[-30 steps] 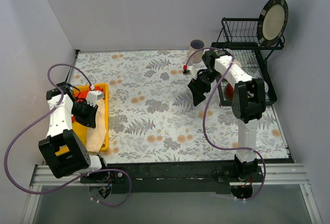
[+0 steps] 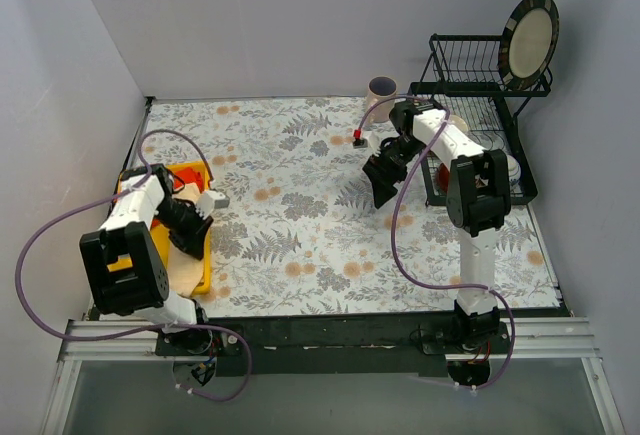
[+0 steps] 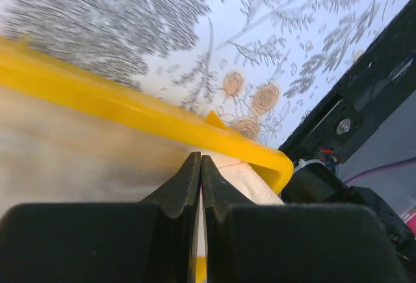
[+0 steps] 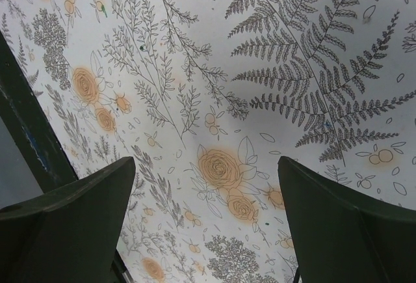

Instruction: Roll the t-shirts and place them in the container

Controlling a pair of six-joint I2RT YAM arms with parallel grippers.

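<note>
A beige folded cloth, likely a T-shirt, lies in the yellow tray on the left, with red cloth behind it. My left gripper is over the beige cloth near the tray's right wall. In the left wrist view its fingers are shut, tips together, with beige cloth around them; whether any cloth is pinched cannot be told. My right gripper stands open above the table, and only patterned surface shows between its fingers in the right wrist view.
The middle of the floral tabletop is clear. At the back stands a mug. A black dish rack with a plate takes up the right rear, close to the right arm.
Over the tray, my left gripper has moved right and slightly toward the front edge. The right arm has stayed in place.
</note>
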